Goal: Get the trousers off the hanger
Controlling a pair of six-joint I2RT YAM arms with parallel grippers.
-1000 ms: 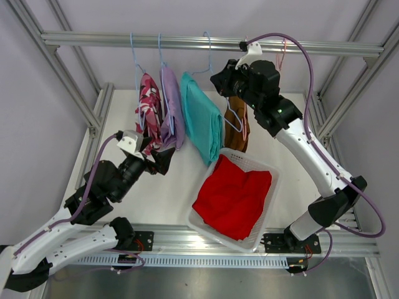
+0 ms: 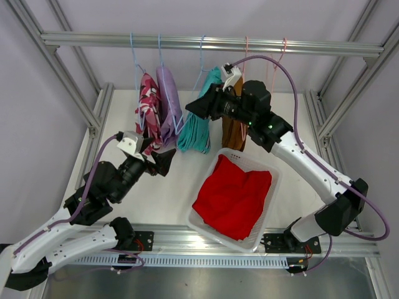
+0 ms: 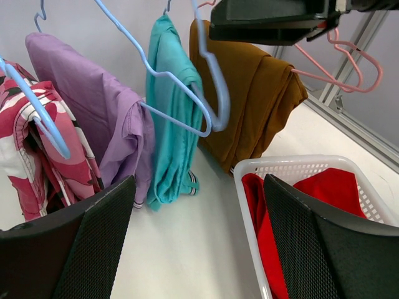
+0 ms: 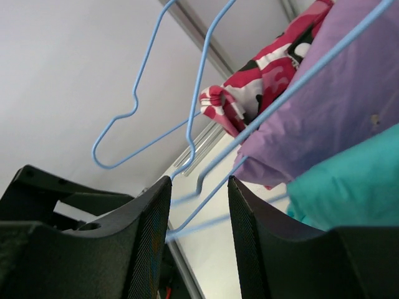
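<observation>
Garments hang on hangers from the rail: pink patterned (image 2: 147,106), purple (image 2: 169,103), teal (image 2: 199,124) and brown (image 2: 232,131); I cannot tell which are the trousers. My left gripper (image 2: 159,162) stands open below the pink and purple ones, nothing between its fingers in the left wrist view. My right gripper (image 2: 199,106) is up by the teal garment's blue hanger. In the right wrist view its fingers are apart, with blurred blue hanger wire behind or near their tips; I cannot tell whether any lies between them.
A white basket (image 2: 268,205) holding red cloth (image 2: 230,199) stands below the brown garment. The white floor left of the basket is clear. The frame's metal rail (image 2: 100,39) runs across the top.
My right gripper has moved left and down from near the brown garment. The teal garment has shifted left and hangs narrower, its hanger swung. The left arm is unchanged.
</observation>
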